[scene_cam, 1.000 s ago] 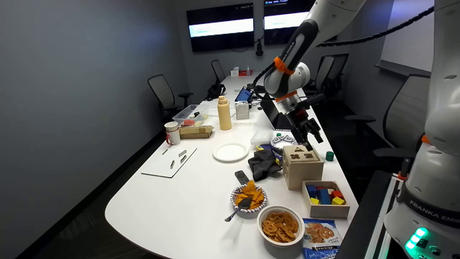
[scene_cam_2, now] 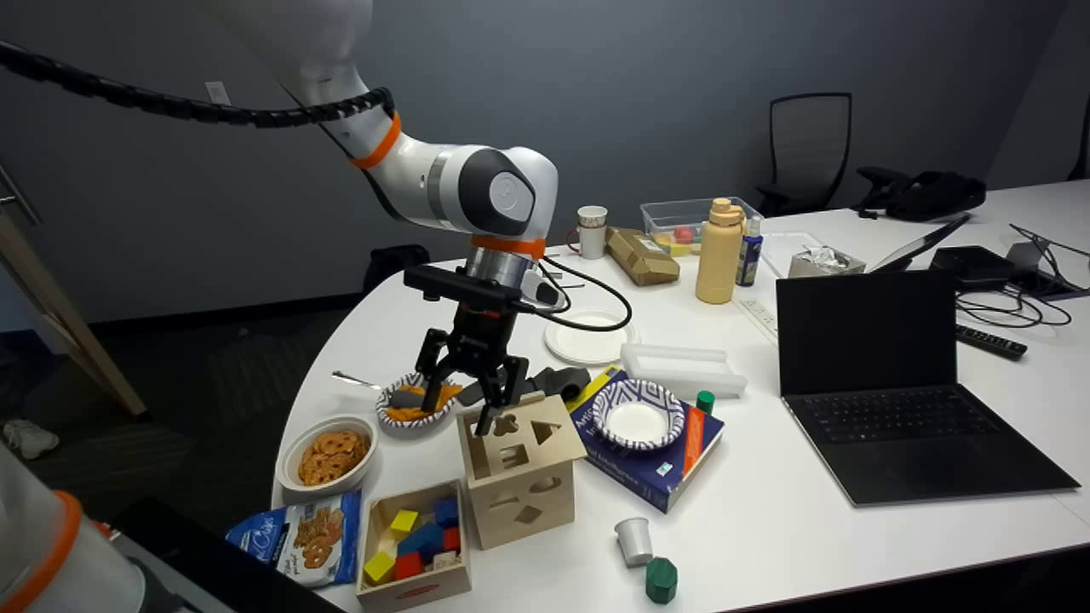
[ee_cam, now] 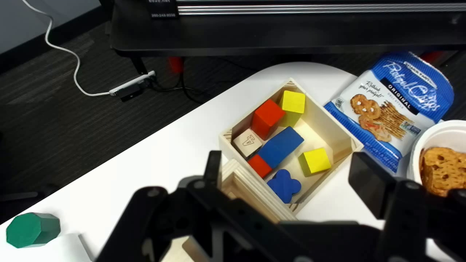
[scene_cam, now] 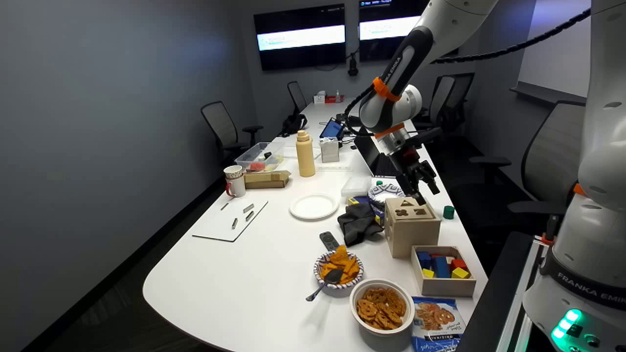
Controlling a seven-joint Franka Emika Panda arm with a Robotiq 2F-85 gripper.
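Note:
My gripper (scene_cam_2: 450, 414) is open above the wooden shape-sorter box (scene_cam_2: 526, 501), its fingers spread and nothing between them. The box's top has cut-out holes, one of them triangular. Beside it sits a shallow wooden tray (ee_cam: 336, 185) of coloured blocks. Inside the tray I see a red block (ee_cam: 267, 117), a yellow block (ee_cam: 315, 161), a long blue block (ee_cam: 281, 145), a blue flower-shaped block (ee_cam: 284, 185) and a wooden cube (ee_cam: 247, 142) with a 4 on it. A green block (scene_cam_2: 661, 579) stands alone on the table, close to a small pale cup (scene_cam_2: 634, 541).
A pretzel bag (scene_cam: 437, 324), a bowl of pretzels (scene_cam: 382, 307) and a bowl of orange chips (scene_cam: 339, 268) lie near the tray. On the box's other side, a patterned bowl (scene_cam_2: 639, 414) rests on a blue book (scene_cam_2: 654, 487). An open laptop (scene_cam_2: 869, 378) stands farther along.

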